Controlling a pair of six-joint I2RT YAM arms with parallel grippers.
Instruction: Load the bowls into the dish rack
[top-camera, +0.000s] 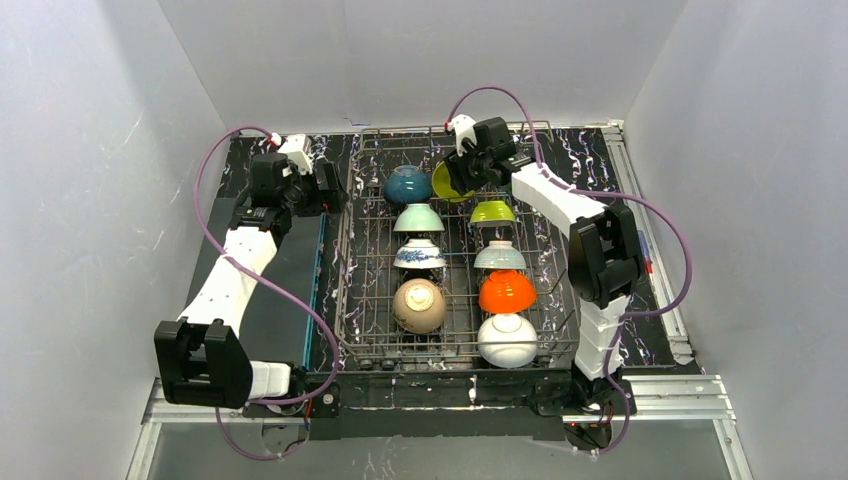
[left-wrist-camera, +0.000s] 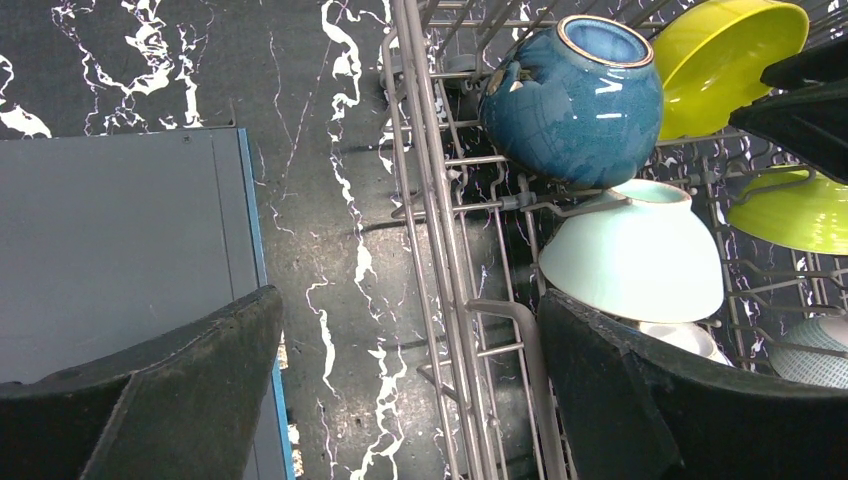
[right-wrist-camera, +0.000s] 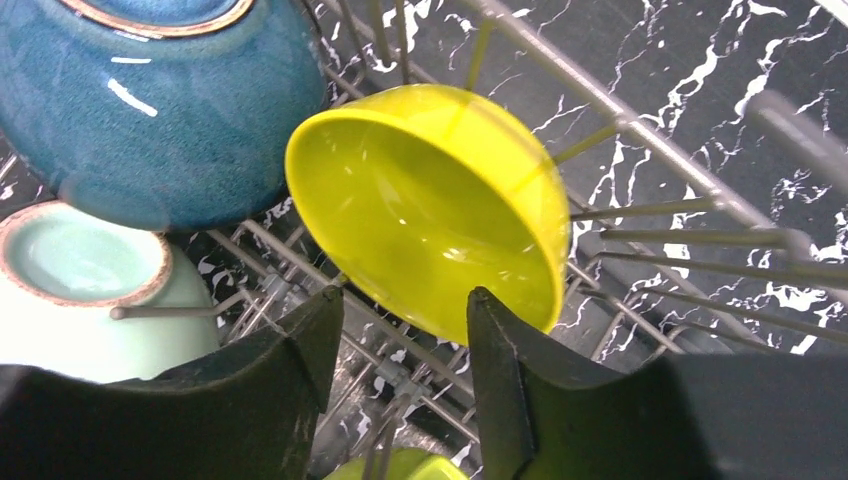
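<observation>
A yellow-green bowl (right-wrist-camera: 430, 220) leans on its side at the back of the wire dish rack (top-camera: 345, 300), its hollow facing the right gripper. My right gripper is at the bowl's lower rim, fingers part way apart with a clear gap; whether they touch the bowl cannot be told. Left of it sits a blue bowl (left-wrist-camera: 575, 100), tipped over, with a pale mint bowl (left-wrist-camera: 635, 250) in front. Over the rack's left edge, my left gripper is open and holds nothing; the rack's wire edge and some of the bowls show beyond its fingers.
Farther forward in the rack are a lime bowl (top-camera: 492, 213), a blue-patterned bowl (top-camera: 419, 254), a pale striped bowl (top-camera: 500, 256), an orange bowl (top-camera: 507, 291), a tan bowl (top-camera: 419, 306) and a white bowl (top-camera: 507, 341). A bare dark panel (left-wrist-camera: 110, 240) lies left of the rack.
</observation>
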